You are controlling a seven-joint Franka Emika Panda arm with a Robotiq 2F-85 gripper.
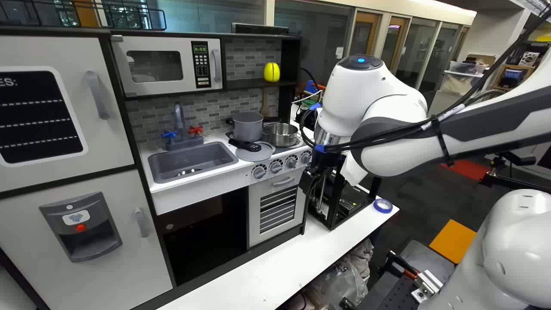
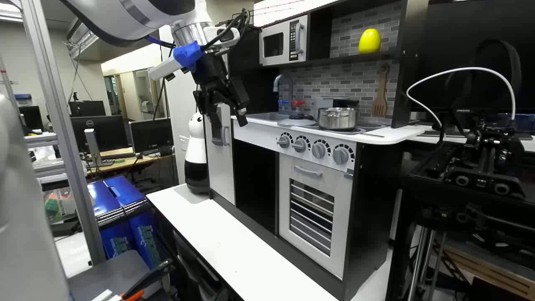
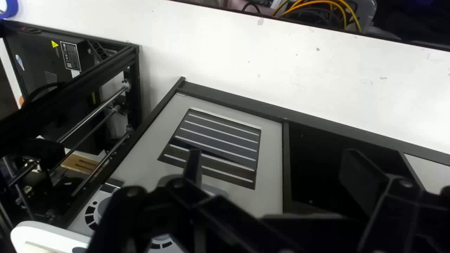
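Observation:
My gripper [image 2: 229, 119] hangs open in front of the toy kitchen, pointing downward with nothing between its fingers. In the wrist view the two dark fingers [image 3: 193, 165] are spread wide, above the oven door [image 3: 148, 164] and the dark open cabinet. A grey pot [image 1: 248, 127] and a silver pot [image 1: 283, 134] stand on the stove. Towards the counter's front lies a grey lid [image 1: 258, 152] with a black handle. The grey sink [image 1: 221, 148] has small pale things in it, too small to identify. On the upper shelf sits a yellow rounded object [image 2: 370, 41].
A wooden spatula [image 2: 381, 93] hangs on the tiled back wall. The microwave [image 1: 168, 66] and oven are shut. Beside the oven stands a black-framed machine [image 3: 90, 101]. Blue tape [image 1: 382, 206] lies near the end of the mostly bare white bench [image 1: 268, 268].

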